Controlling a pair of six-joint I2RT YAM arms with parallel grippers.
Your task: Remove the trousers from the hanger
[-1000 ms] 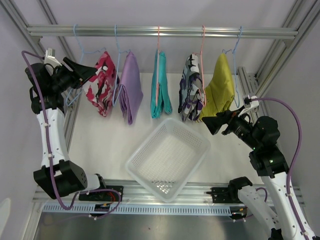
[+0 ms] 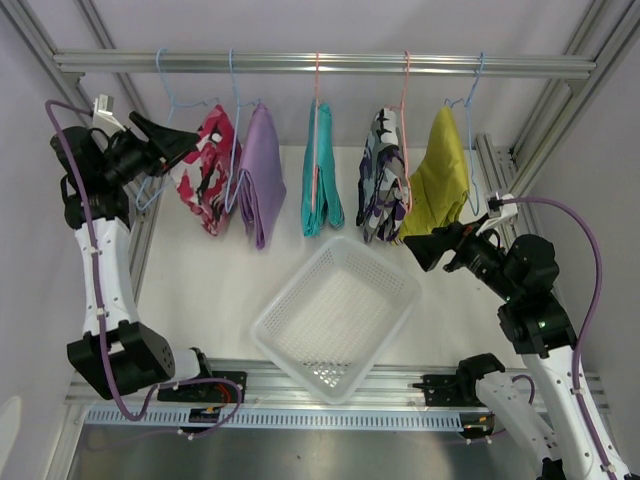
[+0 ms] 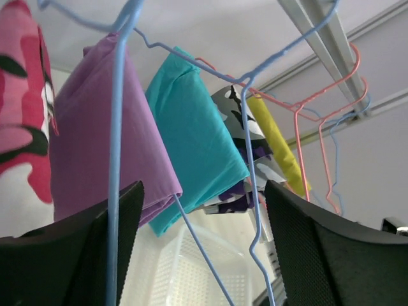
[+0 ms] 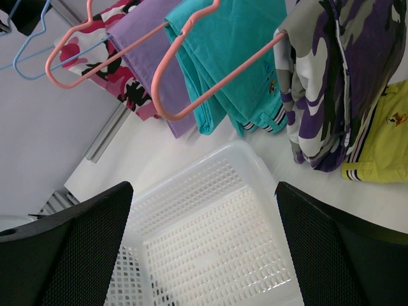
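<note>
Five folded trousers hang on hangers from the rail: pink camouflage (image 2: 208, 165), purple (image 2: 262, 180), teal (image 2: 322, 170), grey-purple camouflage (image 2: 380, 180) and yellow (image 2: 438, 170). My left gripper (image 2: 165, 140) is raised beside the pink camouflage pair at the leftmost blue hanger (image 2: 163, 90); in the left wrist view its fingers stand apart, with blue hanger wires crossing in front and between them. My right gripper (image 2: 433, 247) stands open below the yellow pair, facing the camouflage trousers (image 4: 331, 83), with nothing between its fingers.
A white perforated basket (image 2: 275, 310) lies on the floor below the middle hangers. The metal rail (image 2: 270, 62) spans the top, with frame posts at both sides. The white floor around the basket is clear.
My left gripper has shifted slightly right, and the leftmost blue hanger has slid right along the rail with the pink trousers. The right arm looks still.
</note>
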